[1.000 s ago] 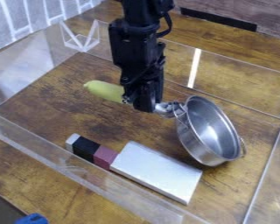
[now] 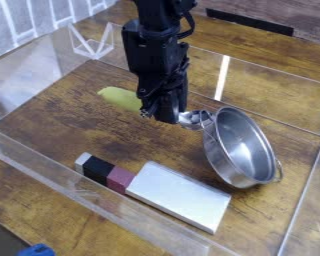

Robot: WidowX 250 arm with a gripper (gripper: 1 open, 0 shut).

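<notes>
My black gripper (image 2: 179, 114) is shut at the left rim handle of a steel pot (image 2: 240, 150), which is tilted on its side with its opening facing right and up. Part of the contact is hidden by the gripper. A pale yellow-green handle sticks out to the left from the gripper, partly covered by it. A cleaver with a silver blade (image 2: 179, 194) and a dark handle (image 2: 96, 169) lies in front of the pot.
A clear plastic wall (image 2: 43, 170) runs along the front left, with more along the back. A blue object (image 2: 35, 250) is at the bottom left corner. The wooden floor (image 2: 63, 115) is bare at the left.
</notes>
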